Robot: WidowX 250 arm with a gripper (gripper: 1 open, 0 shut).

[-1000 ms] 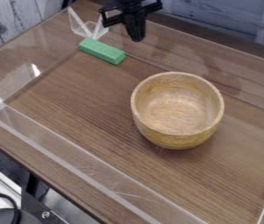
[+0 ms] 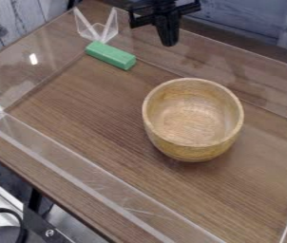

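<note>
The black gripper (image 2: 168,28) hangs at the top centre of the camera view, fingers pointing down, above the bare table behind the bowl; it looks shut, with nothing seen between its fingers. A green block (image 2: 109,55) lies on the wooden table (image 2: 83,114) to its left and lower in the view. A round tan wooden bowl (image 2: 193,142) sits right of centre. A small clear object (image 2: 97,26) is behind the green block.
Clear strips run along the table's left and lower left part. Dark cables (image 2: 19,224) lie at the bottom left corner. The table's middle left and right side are free.
The gripper has shifted a little to the right since about a second ago. The bowl and green block have stayed in place.
</note>
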